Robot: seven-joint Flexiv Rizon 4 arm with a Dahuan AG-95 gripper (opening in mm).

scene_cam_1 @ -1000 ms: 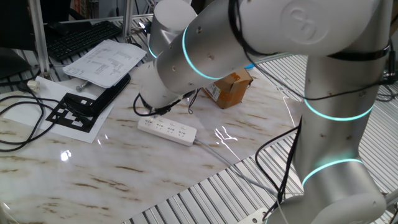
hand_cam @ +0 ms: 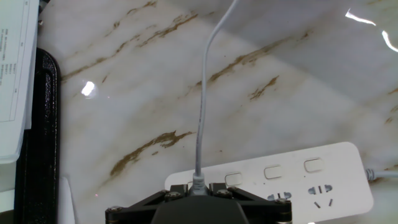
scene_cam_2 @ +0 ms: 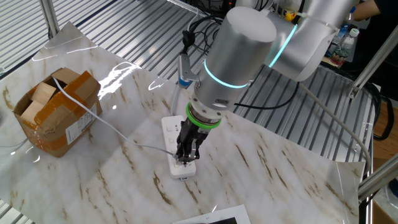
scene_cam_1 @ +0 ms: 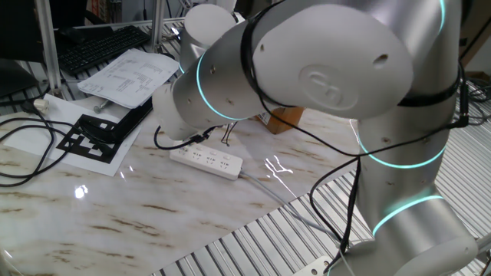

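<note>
A white power strip lies on the marble table, with its sockets and switches facing up. Over one end of it, my gripper [scene_cam_2: 187,155] points down. In the wrist view the gripper has its dark fingertips close on both sides of a grey plug end [hand_cam: 198,181], shut on it. A thin grey cable [hand_cam: 203,99] runs away from that plug. The plug's lower part and its socket are hidden by the gripper, so how deep it sits cannot be seen. The arm hides the gripper in exterior view 1.
An open cardboard box [scene_cam_2: 74,118] stands at the left, with the cable draped over it. Papers [scene_cam_1: 129,77] rest on a black object beside a marker sheet [scene_cam_1: 61,153]. A black cable [scene_cam_1: 23,123] lies nearby. The table's front area is clear.
Over the last second the arm has shifted left and lower in exterior view 1, its wrist coming down by the strip's far end. The arm now covers more of the box. The strip has not moved.
</note>
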